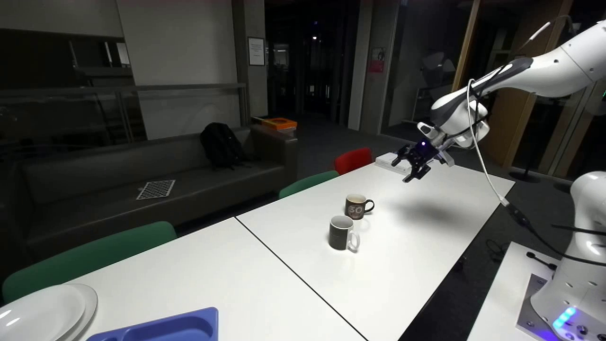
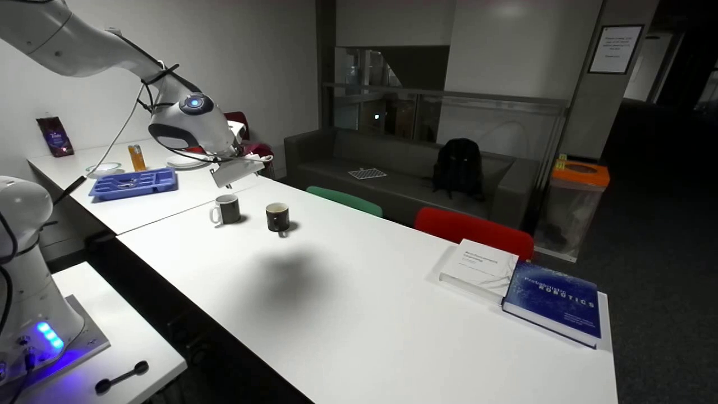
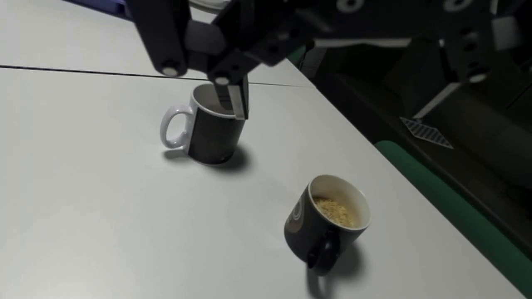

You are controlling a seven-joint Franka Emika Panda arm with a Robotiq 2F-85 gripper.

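Two mugs stand upright on the white table. The dark mug with a dark handle and a "30" print [image 1: 355, 208] holds a pale, grainy filling, visible in the wrist view. Closer to the table seam is a dark grey mug with a white handle [image 1: 339, 234]; its bottom is out of sight. My gripper [image 1: 401, 171] is open and empty, raised above the table on the books' side of both mugs. In the wrist view its fingers are spread wide, and one fingertip [image 3: 239, 104] overlaps the white-handled mug's rim in the picture.
A blue tray [image 2: 138, 184], white plates [image 1: 42, 312] and an orange bottle [image 2: 137, 157] occupy the far table section. Two books, one white [image 2: 479, 266] and one blue [image 2: 552, 299], lie at the opposite end. Chairs line one edge. Mid-table is clear beyond the mugs.
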